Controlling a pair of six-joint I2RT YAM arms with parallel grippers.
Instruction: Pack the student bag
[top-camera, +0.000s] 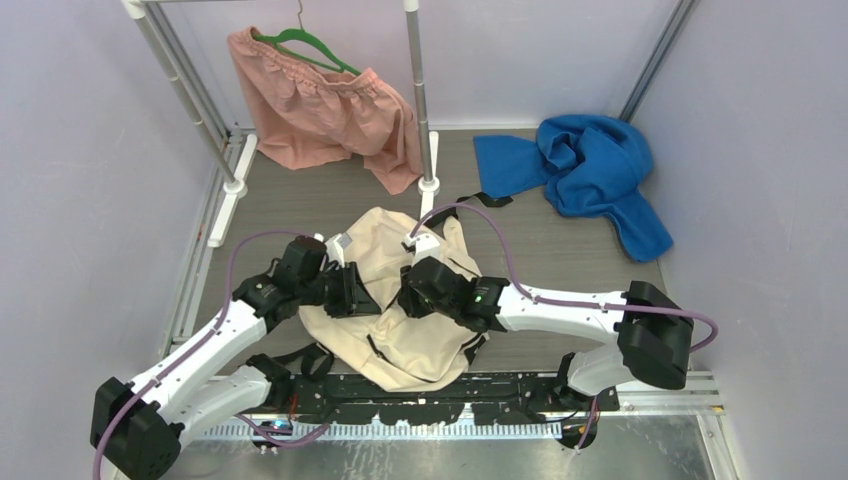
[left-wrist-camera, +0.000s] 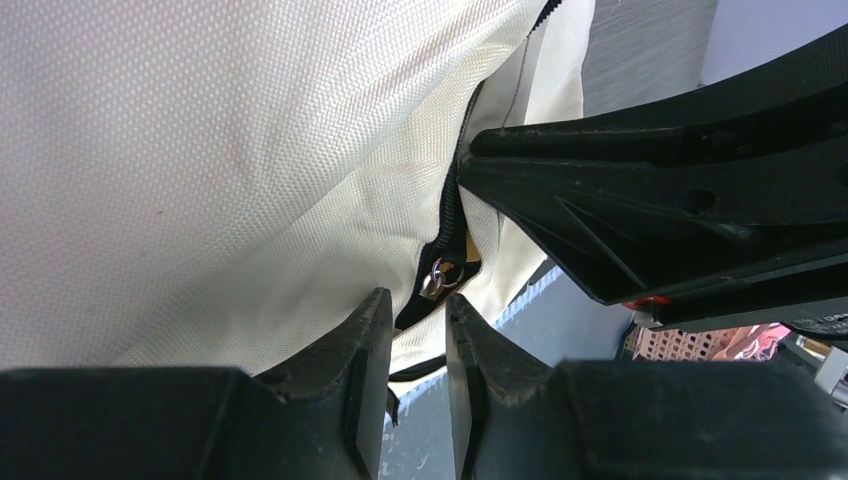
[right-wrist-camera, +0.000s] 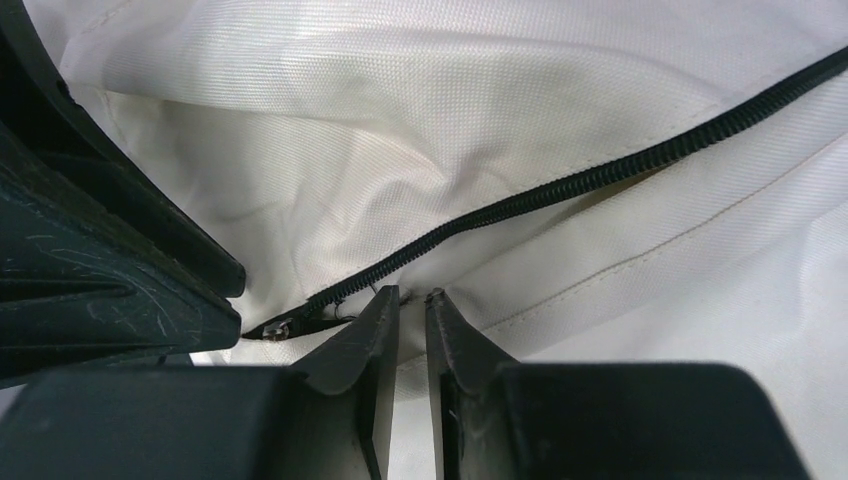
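The cream bag (top-camera: 420, 355) lies rumpled on the floor beneath both grippers. In the left wrist view its black zipper (left-wrist-camera: 450, 215) runs down to a metal pull (left-wrist-camera: 434, 281); my left gripper hovers by that pull, fingertips slightly apart. The right wrist view shows zipper tape (right-wrist-camera: 590, 178) and a pull (right-wrist-camera: 280, 328) beside the other gripper's black fingers. My right gripper has its fingertips a little apart at the zipper; whether anything thin is between them is unclear.
A pink garment (top-camera: 320, 115) on a green hanger hangs at the back left. A blue cloth (top-camera: 590, 170) lies at the back right. Bare floor (top-camera: 560, 250) lies right of the bag, with walls on both sides.
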